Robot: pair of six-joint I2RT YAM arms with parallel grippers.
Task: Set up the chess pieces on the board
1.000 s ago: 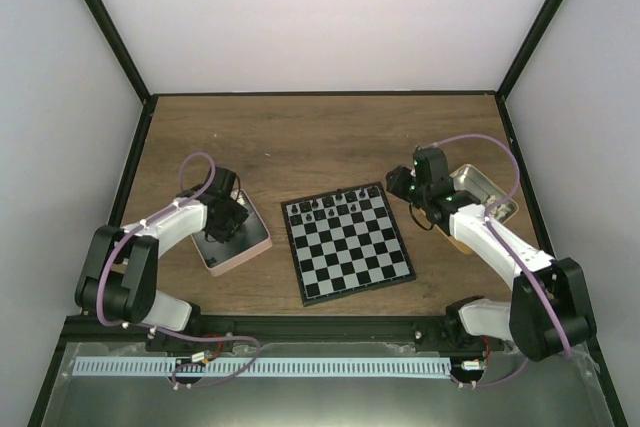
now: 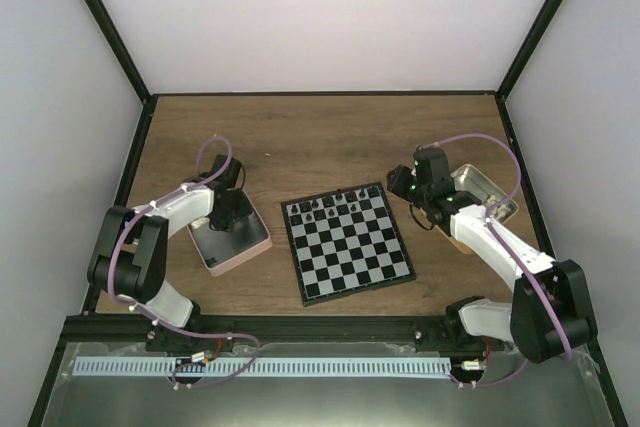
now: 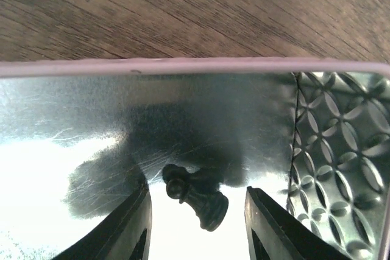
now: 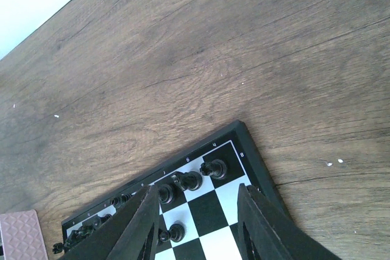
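The chessboard [image 2: 348,257] lies mid-table, with several dark pieces along its far side; the right wrist view shows some, such as a piece [image 4: 216,168] near the corner. My left gripper is over the pink-rimmed tray [image 2: 240,259], fingers apart, just short of a dark piece [image 3: 205,202] lying on its side on the metal floor. My right gripper hangs near the board's right far corner, fingers apart with nothing held.
A second container [image 2: 484,184] stands at the right, partly behind the right arm. Bare wooden table [image 2: 300,137] stretches behind the board.
My left arm has shifted over the left tray, its wrist moving slightly toward the back and right. The right arm and board look unchanged.
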